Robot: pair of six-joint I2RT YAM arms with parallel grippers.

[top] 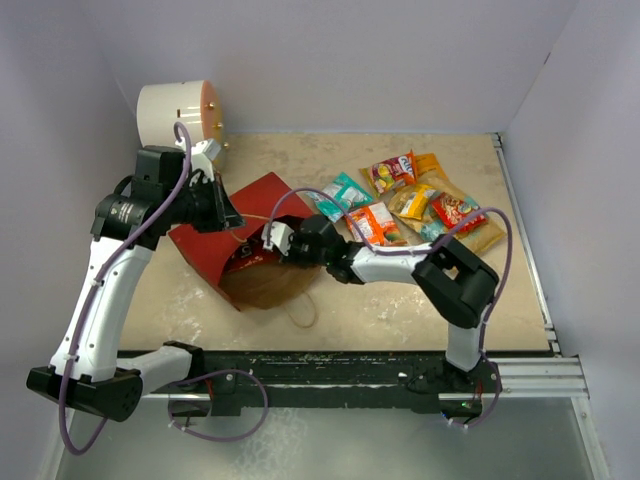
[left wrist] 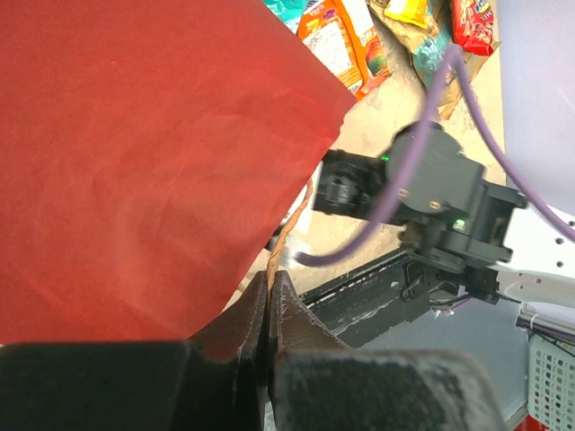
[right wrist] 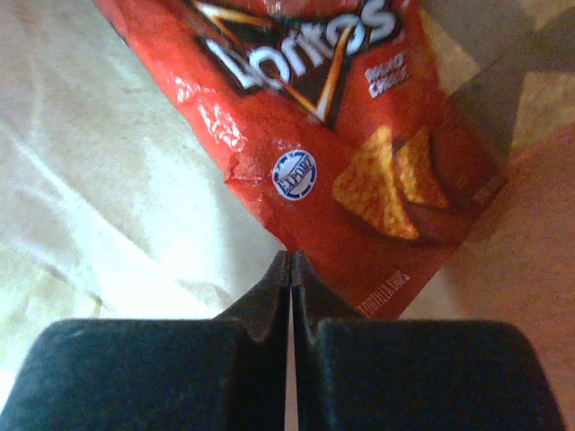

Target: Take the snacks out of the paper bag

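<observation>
The red paper bag (top: pixel 220 250) lies on its side, mouth facing front. My left gripper is shut at the bag's top edge, where its twisted cord handle (left wrist: pixel 299 212) runs down to the fingertips; whether they grip it is unclear. My right gripper (top: pixel 280 250) reaches into the bag's mouth. In the right wrist view it is shut (right wrist: pixel 290 260), its tips at the lower edge of a red Doritos bag (right wrist: pixel 260 126), with nothing clearly between them.
Right of the bag lie a teal packet (top: pixel 340 196), an orange packet (top: pixel 378 224) and several other snacks (top: pixel 460 214). A white cylinder (top: pixel 170 115) stands at the back left. The front middle of the board is fairly clear.
</observation>
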